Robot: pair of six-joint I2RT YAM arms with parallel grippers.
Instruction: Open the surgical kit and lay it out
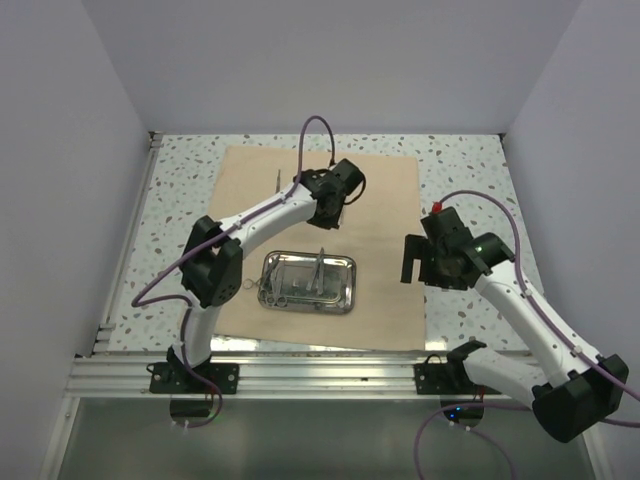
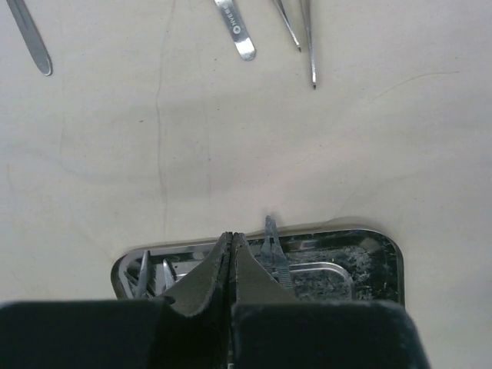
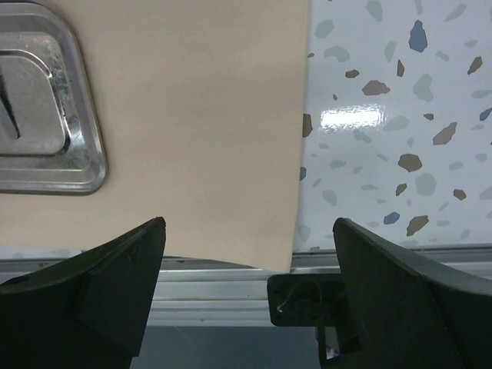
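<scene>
The metal tray [image 1: 350, 262] stands on the cloth, with a scalpel handle [image 2: 278, 265] leaning inside it and its tip resting across the far rim. My left gripper is shut with nothing between its fingers; in the top view it hangs over the cloth beyond the tray. That handle lies outside the fingers, just right of them in the left wrist view. On the cloth farther back lie a slim handle [image 2: 32, 38], a flat marked instrument [image 2: 237, 29] and pointed tweezers [image 2: 309, 38]. Empty and wide open, my right gripper hovers near the cloth's right edge.
Scissor-like tools [image 1: 272, 285] lie at the tray's left side, with handle loops [image 1: 249, 284] sticking out over the rim. The tan cloth [image 1: 390, 320] is bare right of the tray. Speckled tabletop [image 1: 470, 170] borders it, and a metal rail [image 1: 300, 372] runs along the front.
</scene>
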